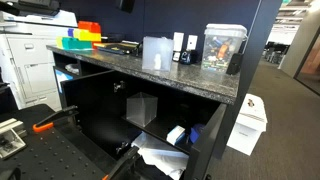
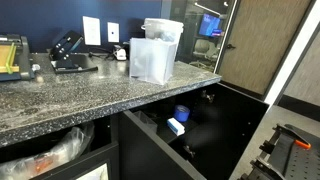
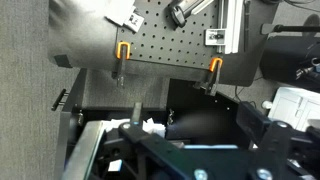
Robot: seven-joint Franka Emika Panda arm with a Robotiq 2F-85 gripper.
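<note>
My gripper is seen from above along the bottom of the wrist view, its fingers spread wide with nothing visible between them. Below it lies the dark open cabinet, where a white crumpled item (image 3: 152, 127) shows partly behind the gripper body. In exterior view 1 the cabinet holds a translucent container (image 1: 142, 109), a blue-and-white small box (image 1: 175, 135) and a white bag-like item (image 1: 160, 155). A blue round object (image 2: 181, 113) also sits inside. I cannot make out the gripper clearly in either exterior view.
On the stone countertop (image 2: 90, 100) stand a translucent bin (image 2: 152, 60), a clear lidded tub (image 1: 222, 47) and colored blocks (image 1: 80, 36). A perforated work table (image 3: 185, 40) with orange-handled clamps (image 3: 123, 50) borders the cabinet. A white bin (image 1: 247, 125) stands on the floor.
</note>
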